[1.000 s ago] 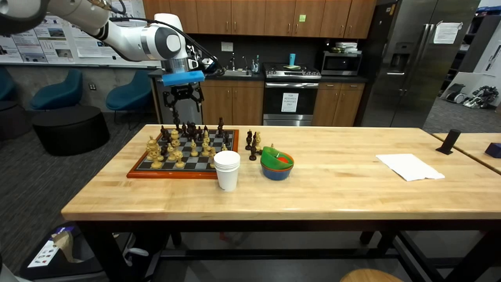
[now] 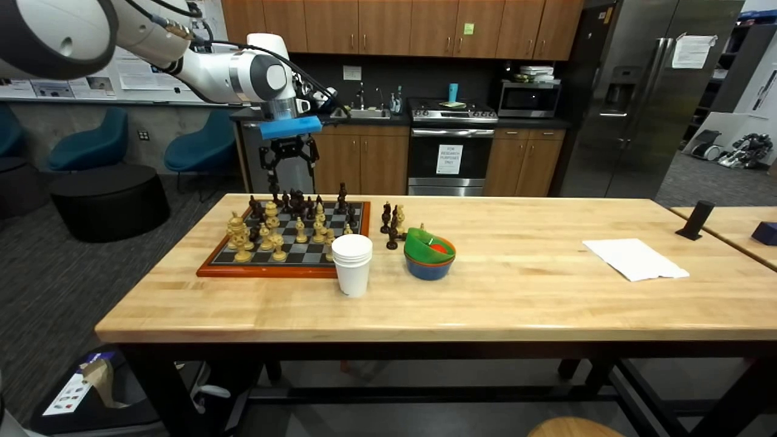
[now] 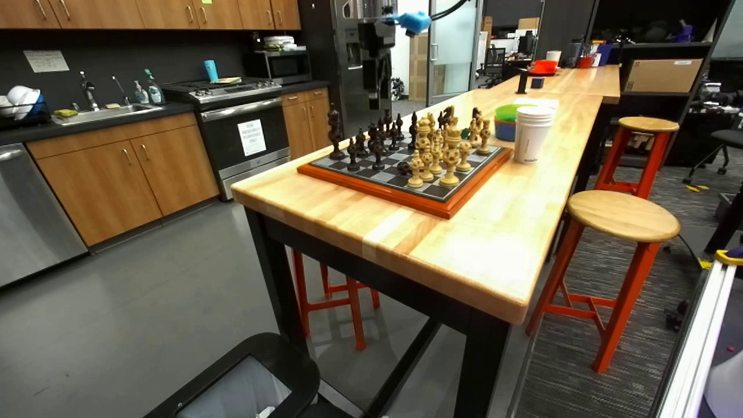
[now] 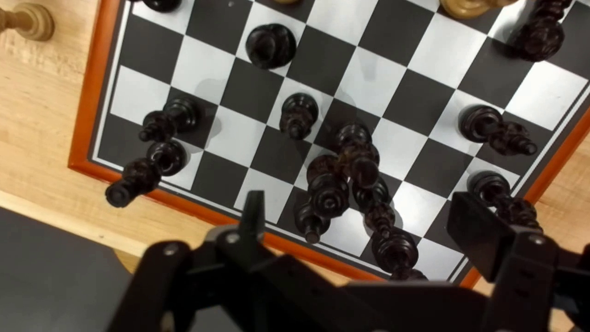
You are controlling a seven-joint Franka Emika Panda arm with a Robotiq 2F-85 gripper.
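Note:
The chessboard [image 2: 227, 270] with its red-brown frame lies at the left part of the wooden table. Dark pieces stand along its far side, among them a dark pawn [image 4: 298, 116] and a dark rook-like piece [image 4: 271, 46]. Pale pieces [image 2: 278, 248] stand towards the nearer side. Over the dark pieces hangs my gripper [image 2: 293, 175], open, its fingers [image 4: 253, 216] wide apart in the wrist view. A tight cluster of dark pieces [image 4: 329, 194] shows between them in that view, but nothing is held. The board's far edge is partly hidden by the gripper body.
Stacked white cups [image 2: 352, 266] stand near the board's right front corner. Several loose chess pieces [image 2: 391, 239] and nested bowls [image 2: 428, 269] sit to the right of it. White paper [image 2: 635, 259] lies farther right, with clear table between.
My gripper has shifted slightly right and a little lower in exterior view 1, and the arm above it has come down. The board and the objects on the table look the same.

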